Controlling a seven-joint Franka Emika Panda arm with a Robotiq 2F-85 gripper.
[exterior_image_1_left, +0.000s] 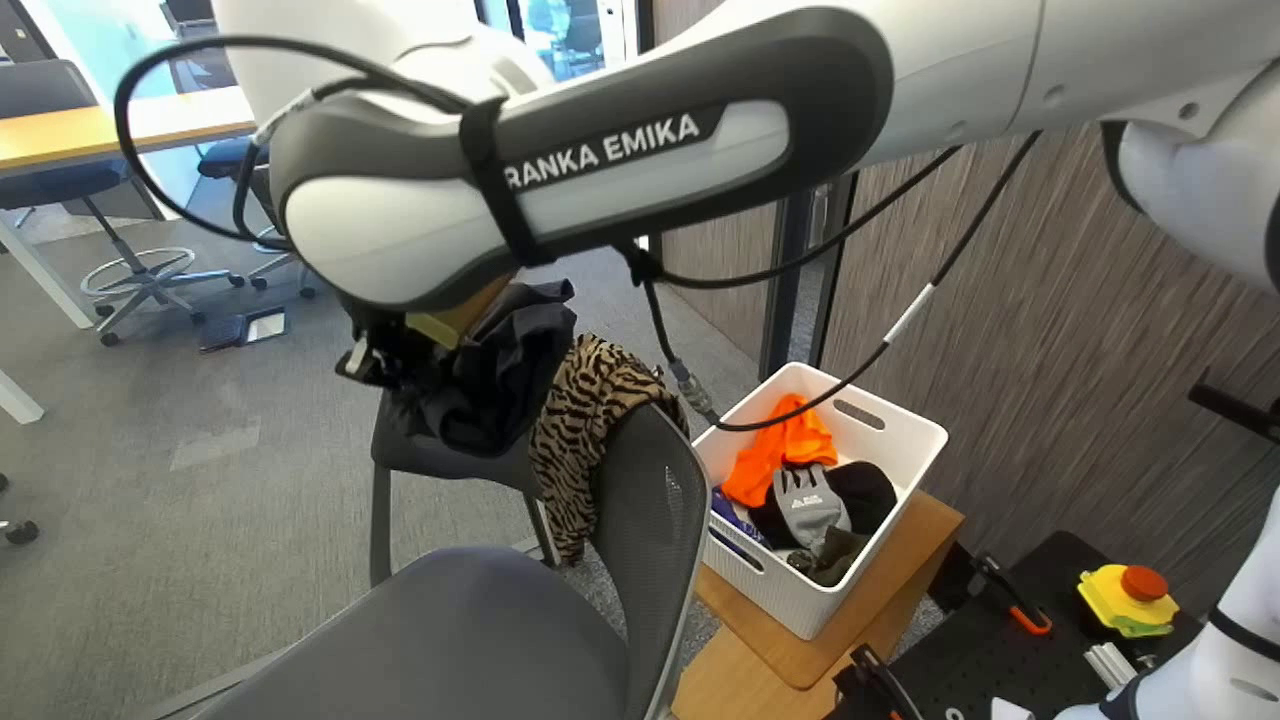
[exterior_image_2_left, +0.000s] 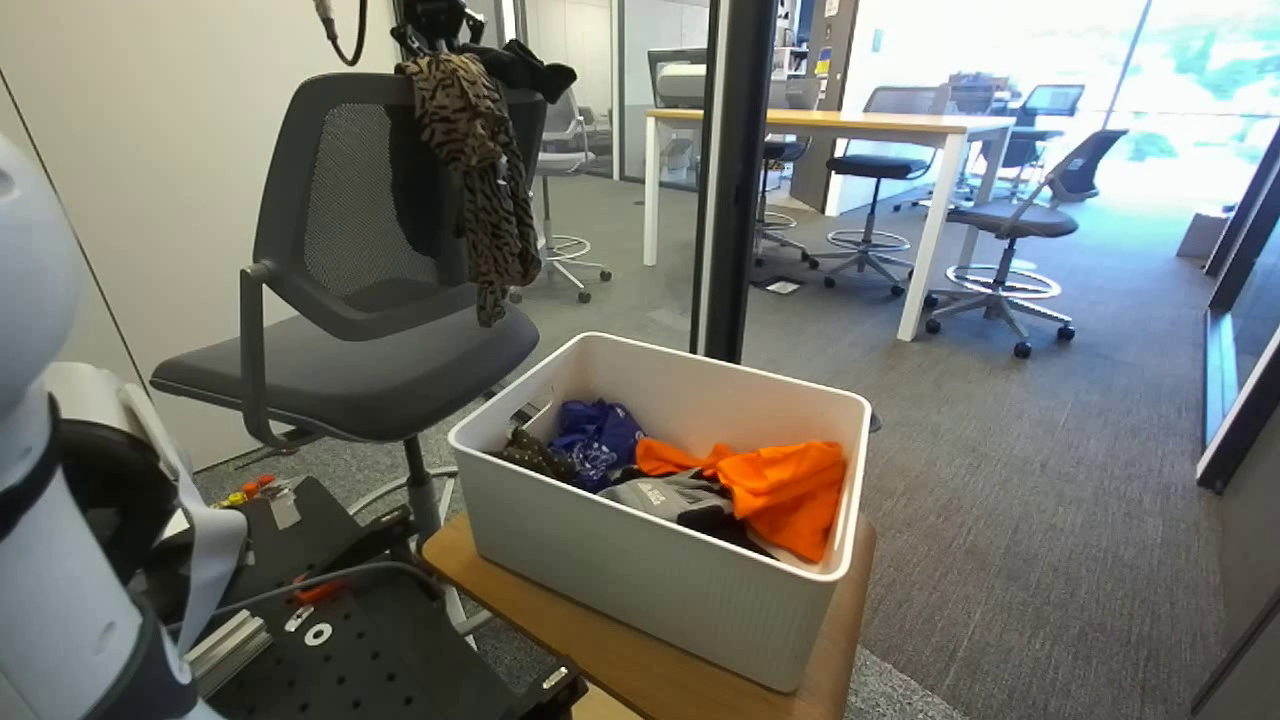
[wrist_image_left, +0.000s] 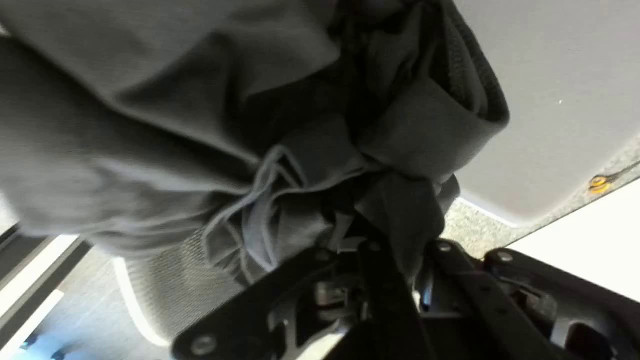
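Note:
A black cloth (exterior_image_1_left: 510, 366) hangs bunched from my gripper, beyond the chair back. In the wrist view, folds of this dark cloth (wrist_image_left: 312, 144) fill most of the picture and run down to the fingers of my gripper, which is shut on it. Over the top of the chair back (exterior_image_2_left: 360, 204) drapes a tiger-striped cloth (exterior_image_1_left: 594, 420), its long end hanging down in exterior view 2. There, the black cloth (exterior_image_2_left: 534, 72) shows just behind the chair's top edge, next to the striped cloth. Whether the two cloths touch is unclear.
A white basket (exterior_image_1_left: 924, 446) stands on a wooden stool, holding an orange cloth (exterior_image_1_left: 762, 462), a grey glove (exterior_image_1_left: 810, 504), a blue cloth (exterior_image_2_left: 594, 438) and other dark pieces. A black board with tools (exterior_image_2_left: 396, 648) lies near the robot base. Open floor extends beyond the chair.

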